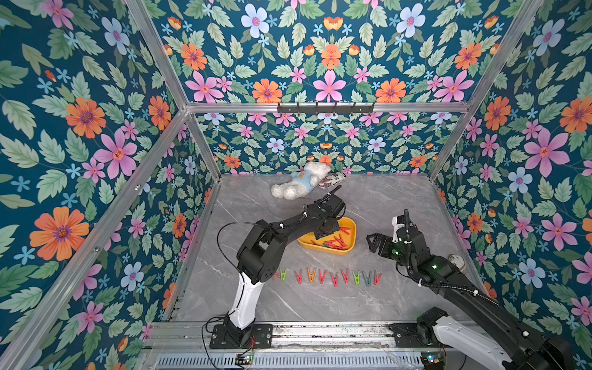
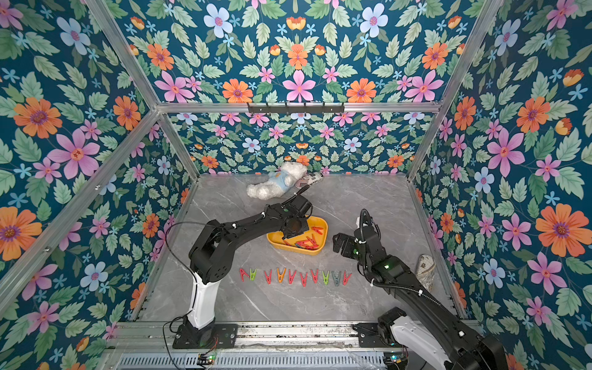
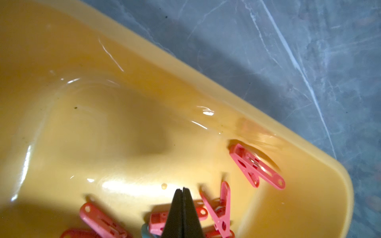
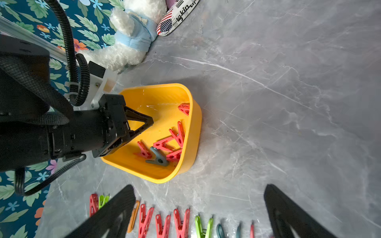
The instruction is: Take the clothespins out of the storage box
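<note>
A yellow box (image 1: 346, 244) holds several red clothespins (image 3: 258, 168) and a grey one (image 4: 158, 159). My left gripper is shut over the box, nothing visible between its fingers, with red pins around its tips in the left wrist view. My right gripper (image 1: 376, 243) stands to the right of the box; in the right wrist view its blurred fingers are wide apart, open and empty. Outside, a row of red, green, orange and grey clothespins (image 2: 303, 277) lies in front of the box.
A white plush toy (image 2: 271, 185) and a printed object (image 4: 175, 16) lie at the back. A pale object (image 2: 424, 271) is at the right edge, behind the right arm. Bare table (image 4: 285, 87) surrounds the box.
</note>
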